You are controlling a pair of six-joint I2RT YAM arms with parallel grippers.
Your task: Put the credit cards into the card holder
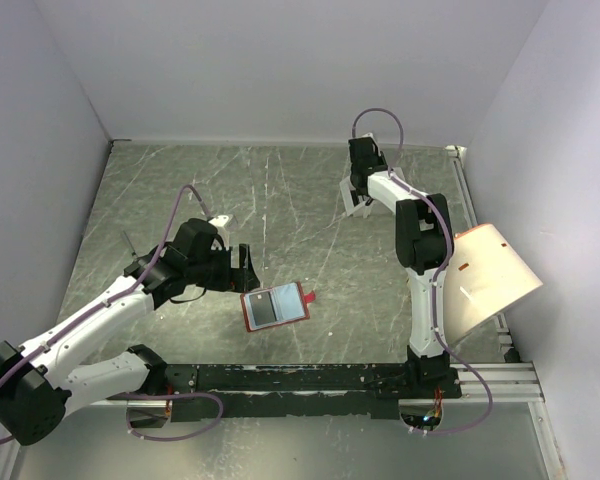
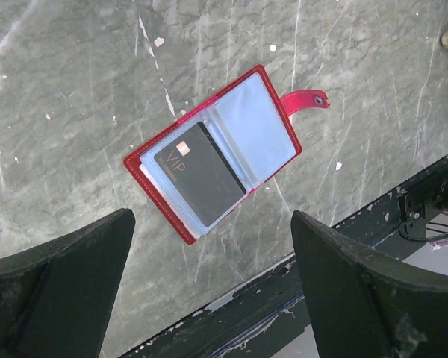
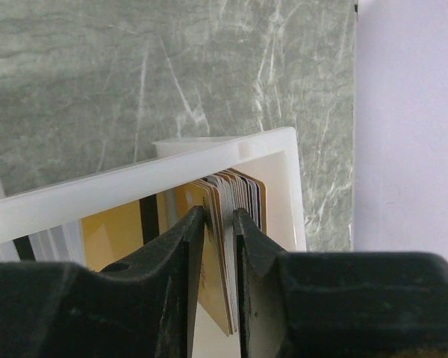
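My right gripper is down in a white box at the back right, its fingertips at the upper edges of a tight row of cards; whether it grips any is unclear. Yellow and black cards stand further left in that box. The red card holder lies open at the front middle, with clear sleeves and a black VIP card in its left sleeve. My left gripper hangs open with nothing between its fingers, near the holder's left side.
An orange-edged board lies along the right side. The middle and back left of the marble surface are clear. Walls enclose the back and sides.
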